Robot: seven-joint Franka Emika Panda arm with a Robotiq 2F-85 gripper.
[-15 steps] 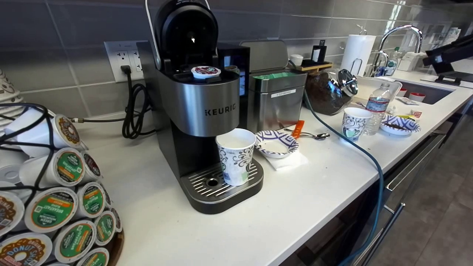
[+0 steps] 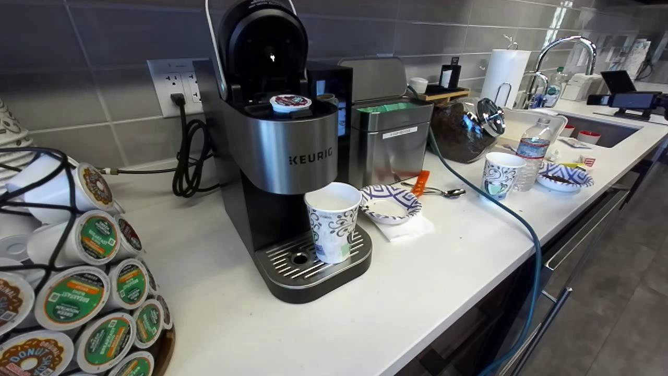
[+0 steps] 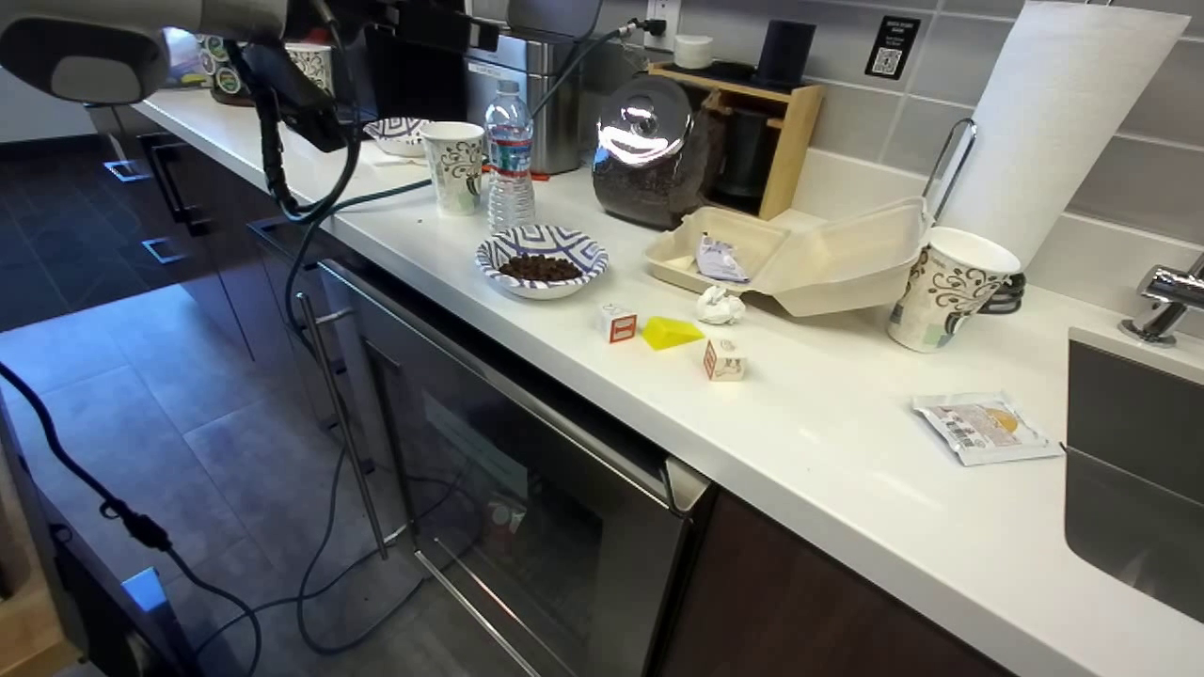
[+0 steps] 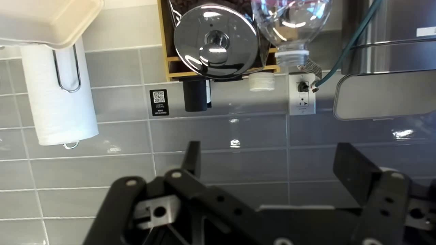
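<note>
My open gripper has its two fingers wide apart in the wrist view, with nothing between them. That view is upside down and looks toward the tiled wall. In exterior view 2 the dark gripper end of the arm reaches in at the upper left, above the counter. The lid of the silver and black Keurig machine is raised in exterior view 1. A coffee pod sits at its top opening. Under the spout, a patterned paper cup stands upright on the drip tray.
Coffee pods fill a rack at left. A bin, patterned bowl, second cup, bottle and jar line the counter. A blue cable crosses its edge. The counter's front has some free room.
At the right edge of exterior view 1, the dark arm part has changed from a slanted pose to a more level one. The machine, pod and cup have not moved.
</note>
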